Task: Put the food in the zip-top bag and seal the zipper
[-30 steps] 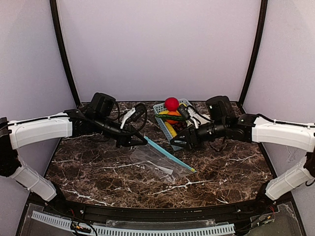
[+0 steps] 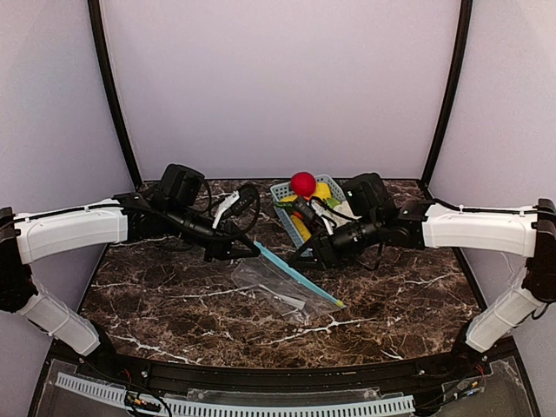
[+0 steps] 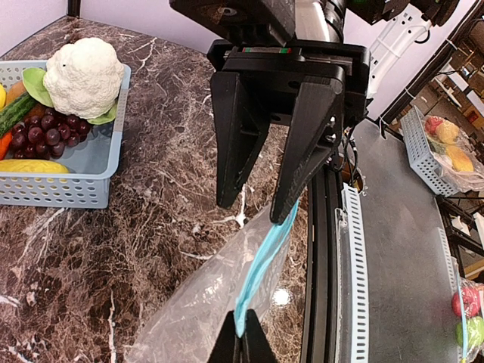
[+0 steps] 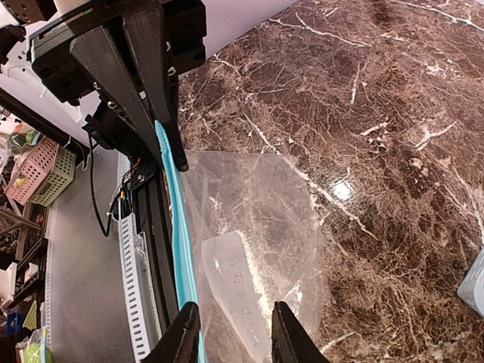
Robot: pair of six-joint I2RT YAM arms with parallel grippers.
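The clear zip top bag [image 2: 276,294] hangs by its blue zipper edge [image 2: 300,276], which slants down to the right to a yellowish end. No food shows inside; a white panel [image 4: 231,276] is visible on its film. My left gripper is shut on the upper left end of the zipper strip. Beside the strip, my right gripper has its fingers apart; the strip runs by its left finger [image 4: 181,333], and nothing shows clamped between them. Food fills the basket: cauliflower [image 3: 85,72], grapes [image 3: 51,134], cucumber [image 3: 15,112] and a red item [image 2: 302,183].
The grey-blue basket [image 3: 91,189] stands at the back middle, partly behind my right arm. Dark marbled table [image 2: 174,304] is clear at the front left and front right. A white slotted rail [image 2: 261,408] runs along the front edge.
My right gripper has moved left and a little downward, from in front of the basket toward the zipper strip. The left gripper and the bag have stayed in place.
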